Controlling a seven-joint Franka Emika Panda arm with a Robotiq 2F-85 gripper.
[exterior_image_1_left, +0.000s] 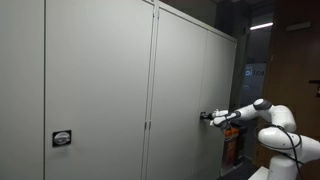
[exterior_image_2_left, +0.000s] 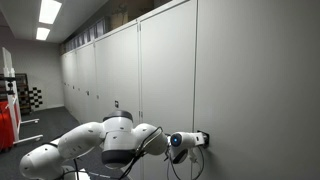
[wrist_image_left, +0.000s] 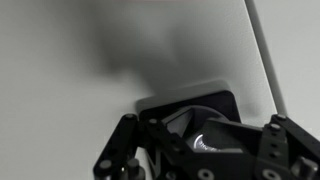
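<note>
In exterior view 1 the robot arm reaches left from the right edge, its gripper (exterior_image_1_left: 208, 117) up against a tall pale cabinet door (exterior_image_1_left: 180, 70). From the other side, exterior view 2 has the gripper (exterior_image_2_left: 203, 138) at the door front, close to a vertical seam. The wrist view looks onto a dark recessed handle plate (wrist_image_left: 188, 103) with a shiny round part inside. My gripper overlaps the lower part of that plate and its fingers are shut; nothing shows between them. Whether the fingertips touch the handle is hidden.
Another dark handle (exterior_image_1_left: 62, 138) is set in a door at the left. A long row of closed cabinets (exterior_image_2_left: 110, 75) runs back down the corridor. A red object (exterior_image_2_left: 8, 112) stands at the far left; an orange item (exterior_image_1_left: 231, 151) is below the arm.
</note>
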